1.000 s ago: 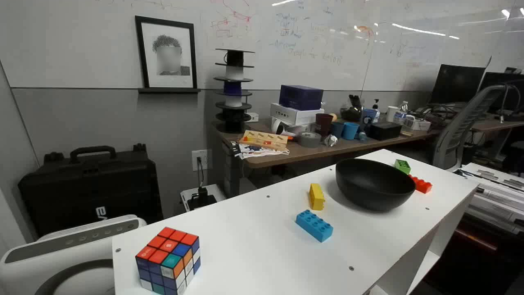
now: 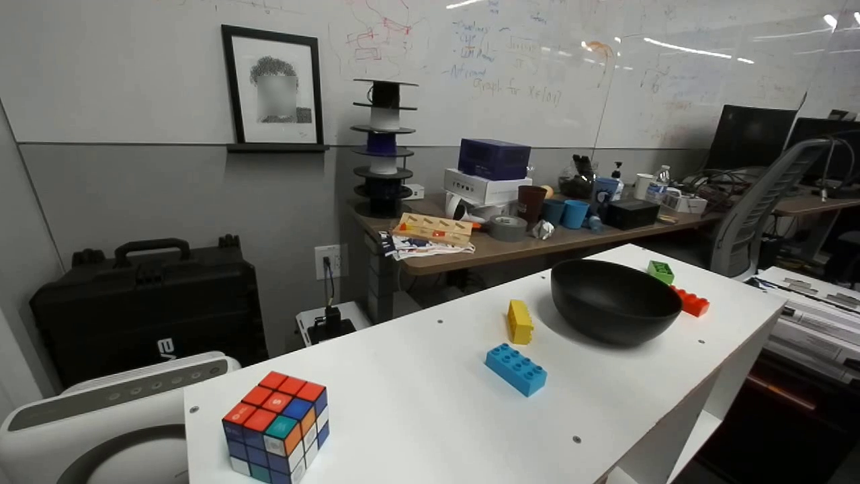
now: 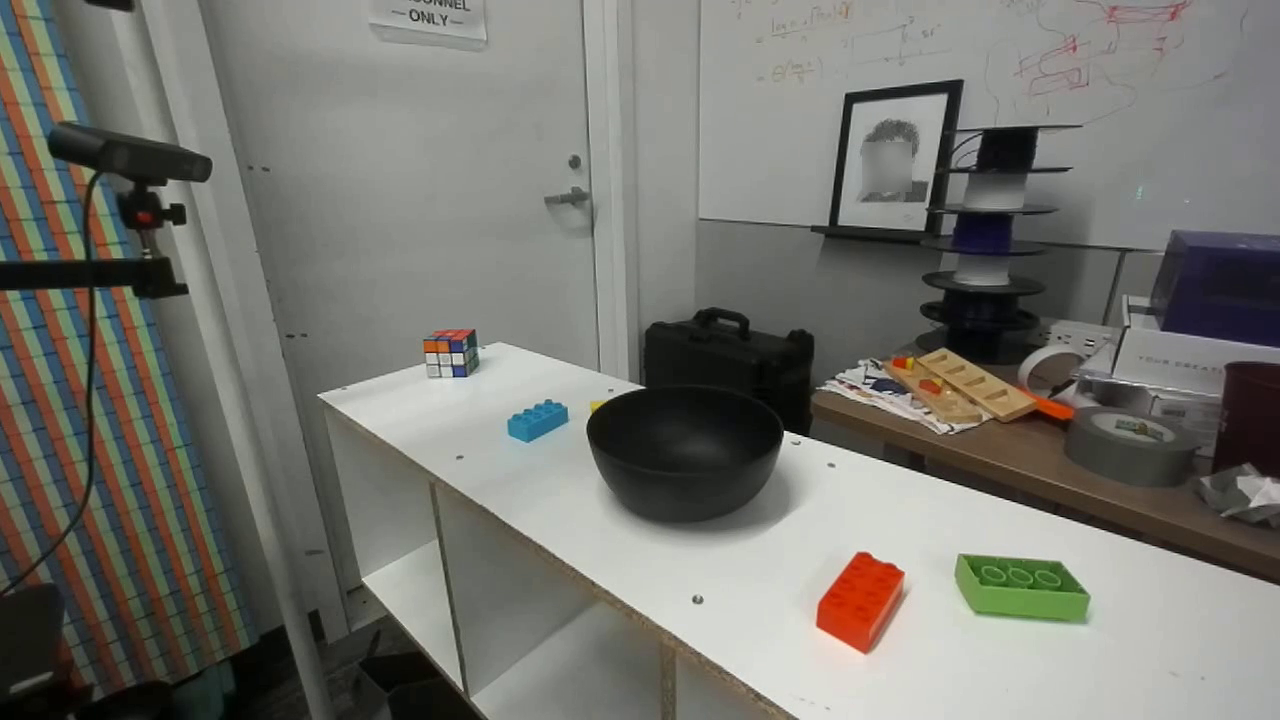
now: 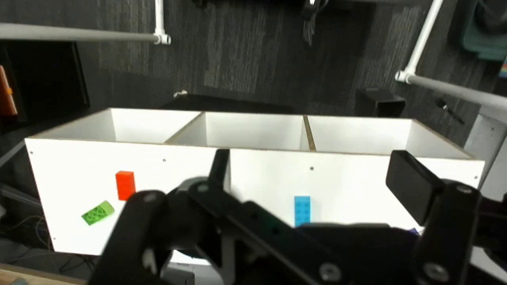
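Note:
My gripper shows only in the wrist view, open and empty above the white shelf top. Between its spread fingers, well below, lies a blue brick (image 4: 302, 210). A yellow brick (image 2: 520, 323) is near the blue brick (image 2: 516, 370) in exterior view 1, beside a black bowl (image 2: 613, 306). Past the bowl are a red brick (image 3: 860, 600), studs up, and a green brick (image 3: 1022, 590) showing its hollow underside. A Rubik's cube (image 2: 274, 426) sits at the opposite end. The gripper body hides the yellow brick and most of the bowl's area in the wrist view.
The white shelf top (image 2: 403, 403) is clear between the cube and the blue brick. Its open compartments (image 4: 254, 130) face the floor side. Behind stands a cluttered brown desk (image 2: 451, 259), with spools and boxes. A camera (image 3: 130, 156) on a pole is beside the shelf.

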